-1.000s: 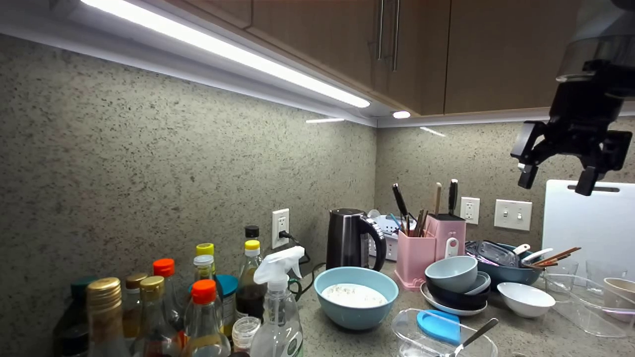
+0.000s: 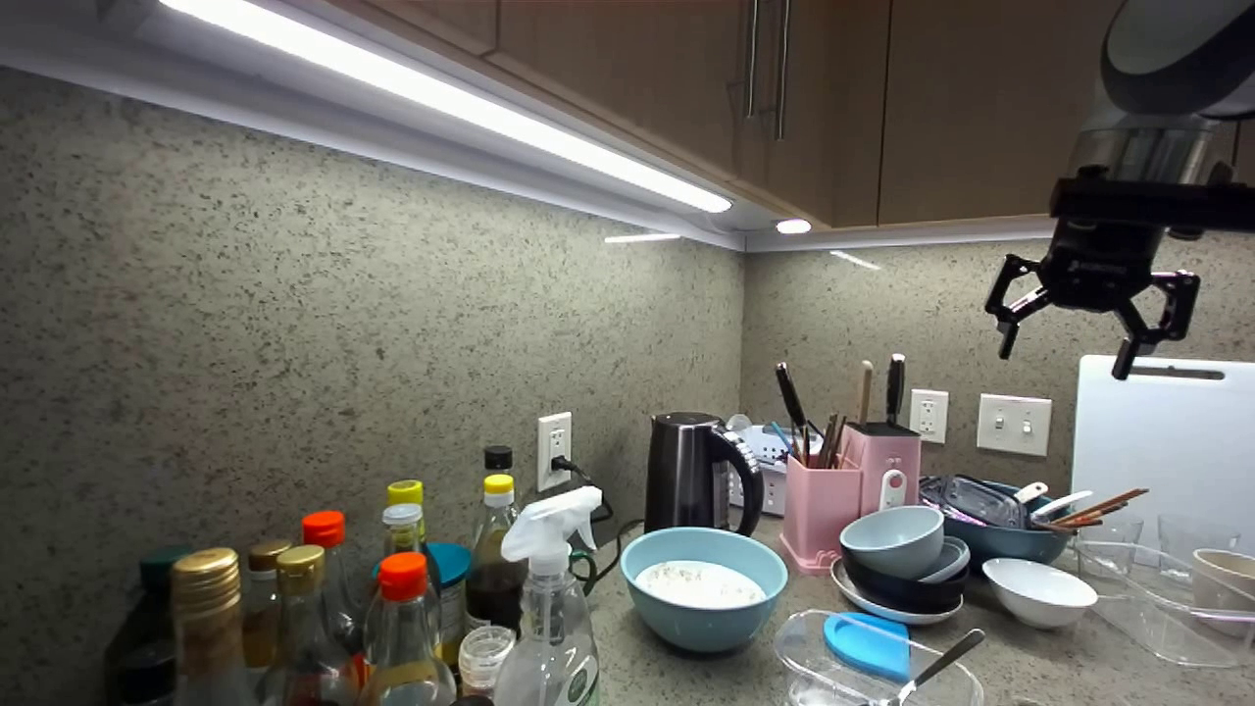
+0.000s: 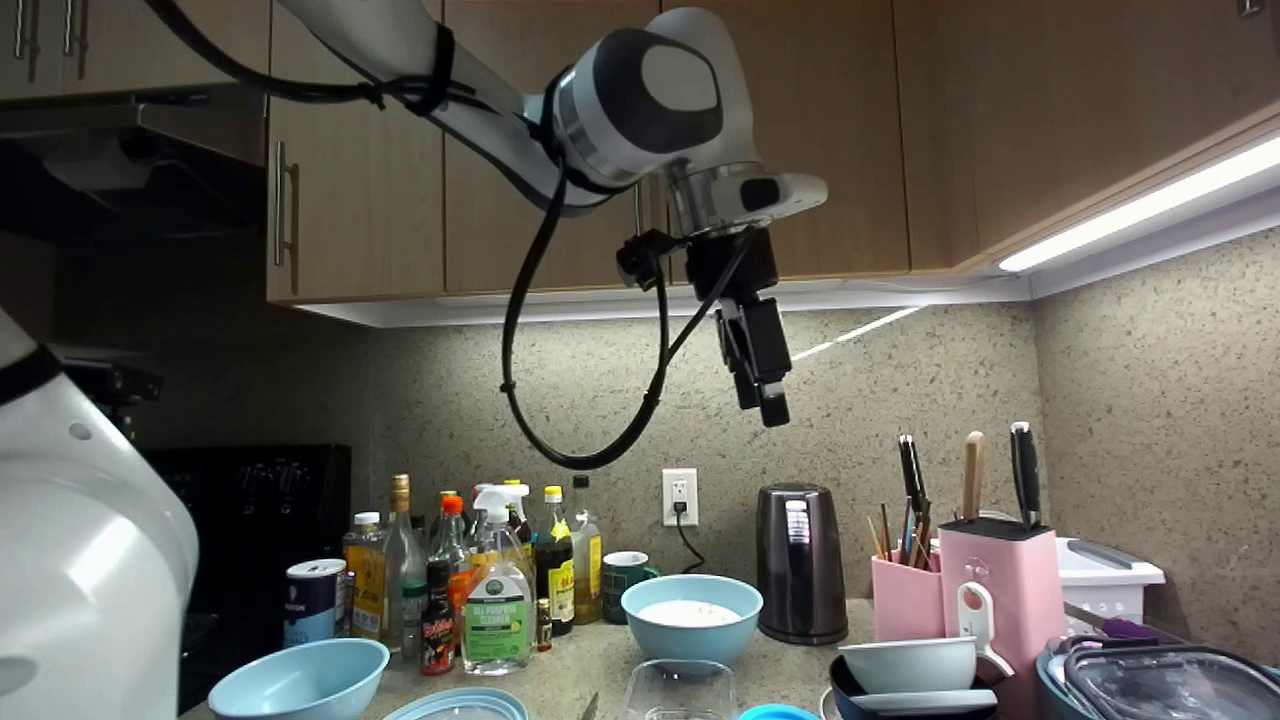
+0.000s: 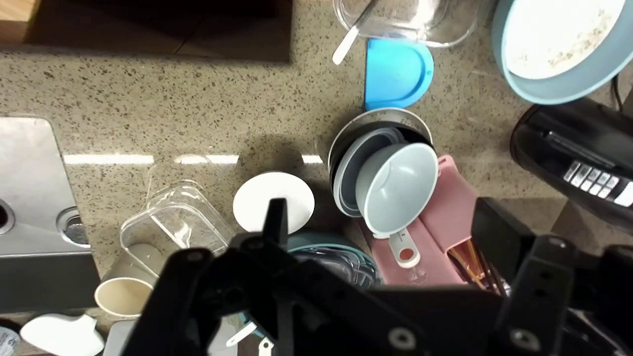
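Note:
High above the counter hangs my gripper (image 2: 1065,354), its two fingers spread wide and nothing between them. Seen from the wrist, the open gripper has a stack of bowls far below the gap: a tilted grey-blue bowl (image 4: 398,189) on darker dishes. Left of that stack lies a small white bowl (image 4: 273,201). A light-blue bowl (image 2: 703,588) with white, grainy contents stands in front of the black kettle (image 2: 687,473). Near it is a clear container (image 2: 812,673) with a spoon (image 2: 944,666) and a blue scraper-like piece (image 2: 867,645).
Bottles and a spray bottle (image 2: 552,624) crowd the counter's left. A pink knife block (image 4: 448,210) with upright handles stands by the bowl stack. Wall cabinets (image 3: 828,156) hang close to the arm. The sink (image 4: 35,178) shows at the left in the wrist view.
In exterior view 1 my gripper has shifted left and slightly up, and has turned a little. Its fingers stay apart. The counter's objects have not moved.

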